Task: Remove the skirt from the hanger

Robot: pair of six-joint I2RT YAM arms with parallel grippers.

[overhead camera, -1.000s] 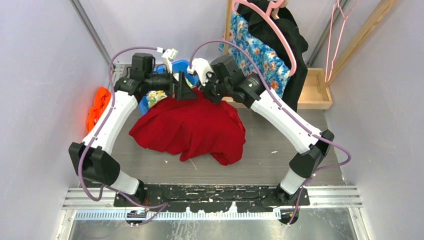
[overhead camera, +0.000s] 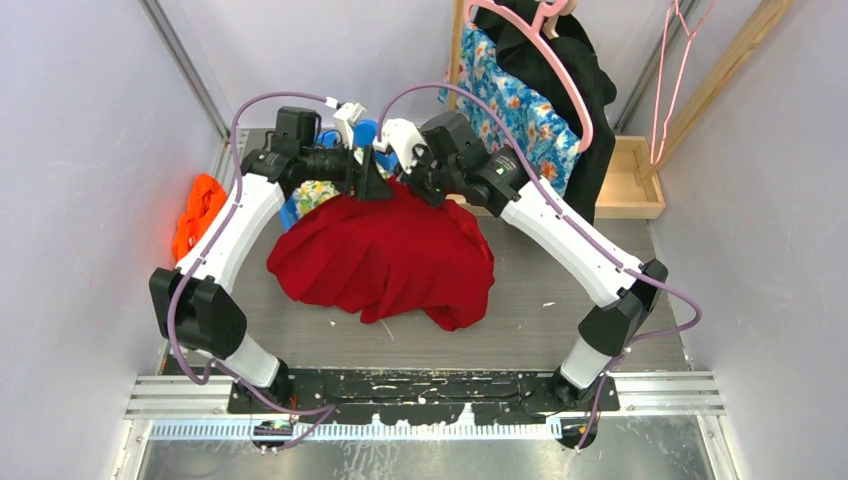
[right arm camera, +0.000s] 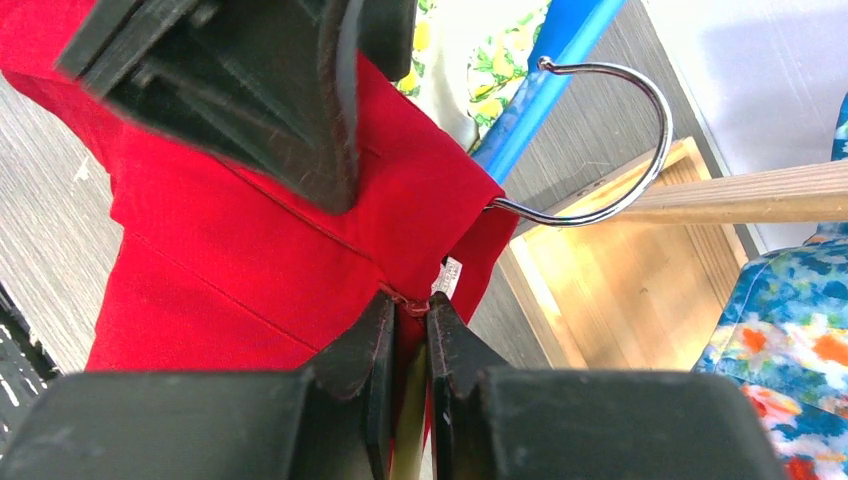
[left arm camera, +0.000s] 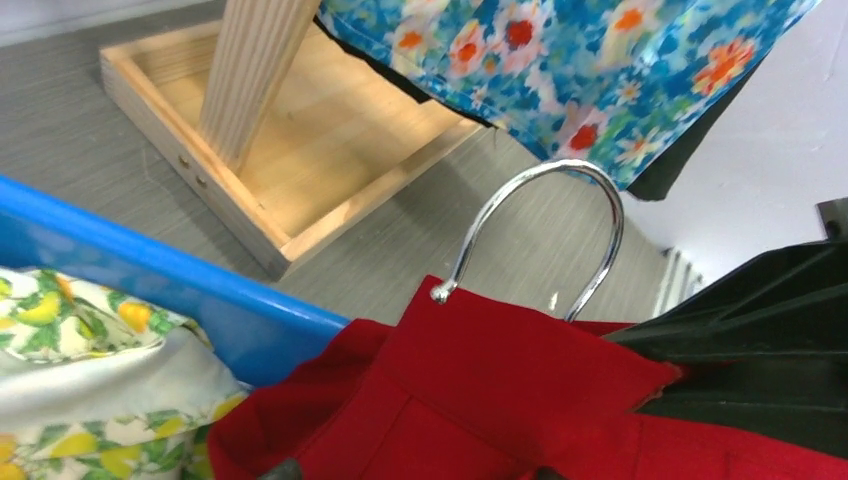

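The red skirt (overhead camera: 380, 260) drapes below both grippers in the top view. A metal hanger hook (left arm camera: 611, 225) rises from its folded waist. My right gripper is shut on the red waistband, with a small white label just beyond it and a pale strip between the fingers. My left gripper (overhead camera: 365, 178) is at the waist beside the right one; its black body fills the upper left of the right wrist view, over the red cloth. Its fingertips are not clearly visible, so its opening is hard to judge.
A blue bin (left arm camera: 180, 260) with lemon-print cloth is beneath. A wooden stand base (right arm camera: 610, 290), floral cloth (overhead camera: 540, 130), black garment and pink hangers occupy the back right. Orange cloth (overhead camera: 195, 215) lies at the left wall. The floor front right is clear.
The left arm has shifted slightly to the right, and the skirt's hanging folds have swung slightly right. The right arm looks unchanged.
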